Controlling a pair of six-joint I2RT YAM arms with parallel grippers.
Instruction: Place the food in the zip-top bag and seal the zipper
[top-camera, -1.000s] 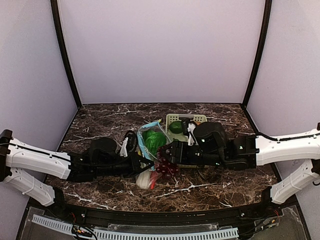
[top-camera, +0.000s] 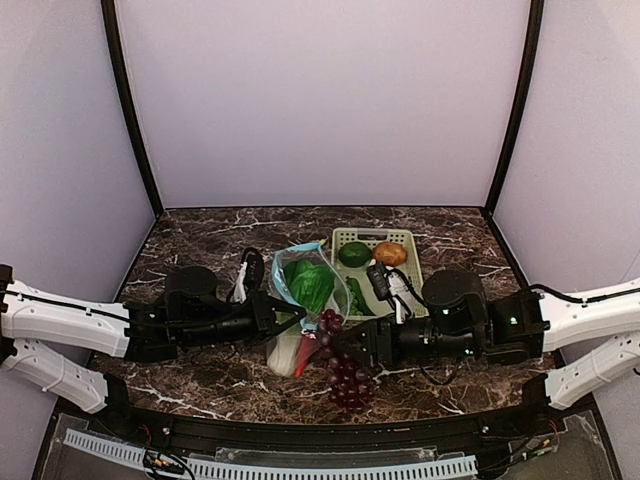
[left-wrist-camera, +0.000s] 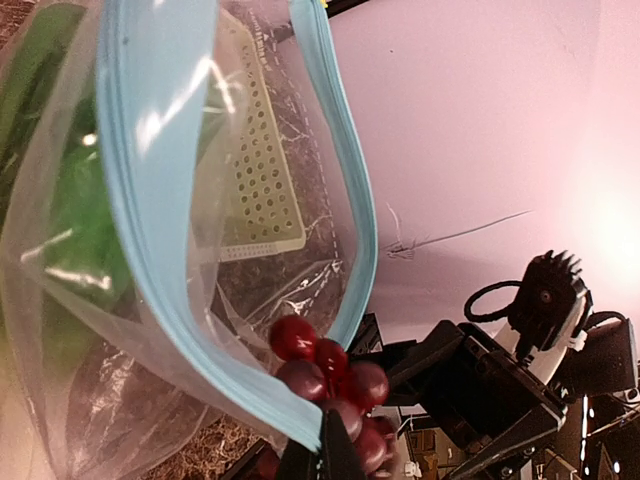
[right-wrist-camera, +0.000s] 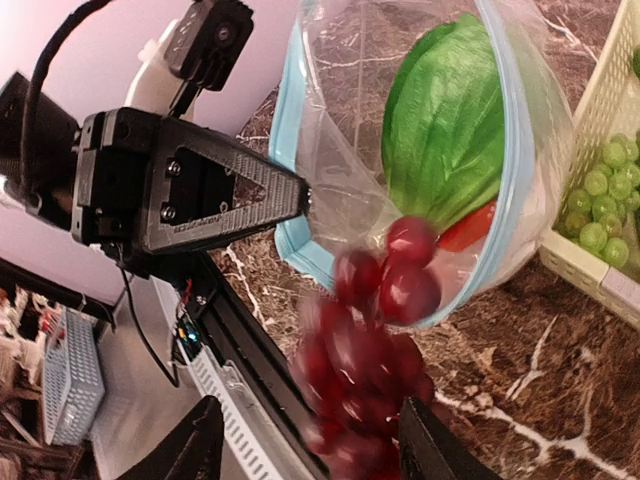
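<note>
The zip bag (top-camera: 311, 280) stands open with green lettuce (right-wrist-camera: 440, 120) inside and something red below it. My left gripper is shut on the bag's blue zip edge (left-wrist-camera: 225, 365) near the front corner. Red grapes (right-wrist-camera: 365, 370) hang at the bag's mouth and down over its outside, the upper berries against the opening. My right gripper has its fingers apart around the lower bunch, part open; whether they touch the grapes is unclear.
A cream basket (top-camera: 378, 235) behind and right of the bag holds an avocado (top-camera: 353, 255), a brown round item (top-camera: 389, 254) and green grapes (right-wrist-camera: 610, 200). Open marble counter lies at both sides.
My right gripper has moved right and toward the front, and the red grapes now hang lower. My left gripper and the bag's edge have risen slightly toward the back.
</note>
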